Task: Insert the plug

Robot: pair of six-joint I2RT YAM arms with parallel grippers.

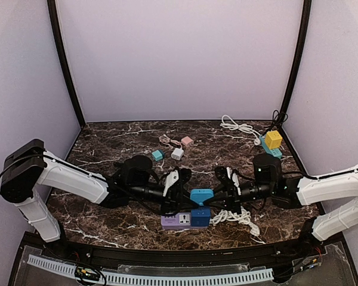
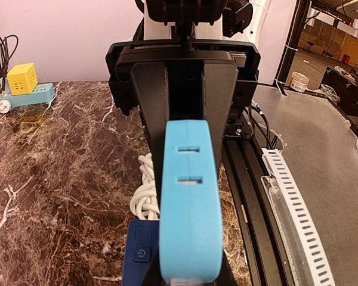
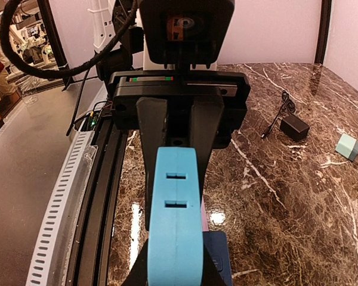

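Note:
A light blue plug block (image 1: 201,195) is held between both my grippers above the purple and navy power strip (image 1: 176,220). My left gripper (image 1: 190,201) comes from the left and is shut on it; my right gripper (image 1: 212,199) comes from the right, shut on it too. In both wrist views the block (image 2: 188,208) fills the space at the fingers, showing two slots on its face. The navy part (image 2: 137,250) lies below it. Whether the block's prongs touch the strip is hidden.
White cable (image 1: 230,217) lies coiled right of the strip. At the back right are a yellow cube (image 1: 273,139) and a teal strip (image 1: 275,152). Small adapters (image 1: 178,154) lie behind the arms. The table's front edge is close.

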